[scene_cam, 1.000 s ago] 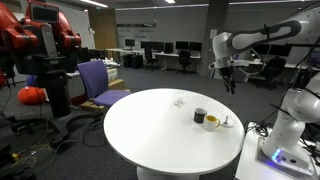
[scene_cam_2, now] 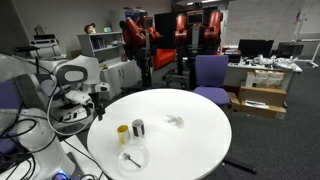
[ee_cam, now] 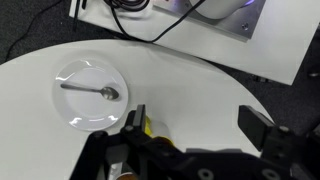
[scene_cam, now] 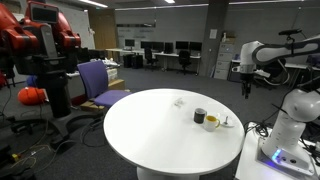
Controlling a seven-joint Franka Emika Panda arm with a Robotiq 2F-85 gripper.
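Note:
My gripper is open in the wrist view, its dark fingers wide apart and nothing between them. It hangs above the table's edge, off to one side of the dishes, as exterior view 2 shows the gripper (scene_cam_2: 99,112) too. A white plate (ee_cam: 84,111) carries a metal spoon (ee_cam: 109,94). Near the plate stand a yellow mug (scene_cam_2: 123,134) and a dark cup (scene_cam_2: 138,128). The wrist view shows only a strip of the yellow mug (ee_cam: 149,127), because the gripper covers the rest. A crumpled pale cloth (scene_cam_2: 174,121) lies farther across the table.
The white oval table (scene_cam: 150,130) has wide free room on the side away from the arm. My base stands on a white stand (ee_cam: 230,55) with cables (ee_cam: 140,38) along it. A purple chair (scene_cam_2: 211,74) is beyond the table.
In exterior view 1 my arm has swung to the right, away from the mugs, and a little lower. The dishes and the cloth have stayed in place.

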